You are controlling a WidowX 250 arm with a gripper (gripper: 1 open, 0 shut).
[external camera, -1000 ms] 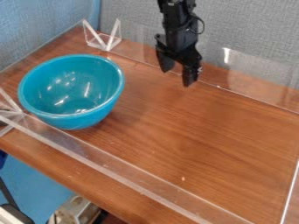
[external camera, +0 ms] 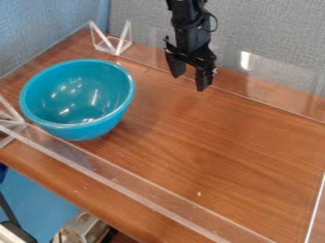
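A black robot arm hangs from the top centre, its gripper held low over the back of the wooden table, near the clear back wall. Its two black fingers look spread apart, with nothing visible between them. A large teal bowl sits on the left of the table, apart from the gripper and empty apart from glints.
Clear bracket-like pieces stand at the back left corner and the left edge. Clear low walls border the table. The middle and right of the wooden surface are bare. A blue floor and metal hardware show at bottom left.
The arm and gripper have shifted slightly to the left. The bowl has not moved.
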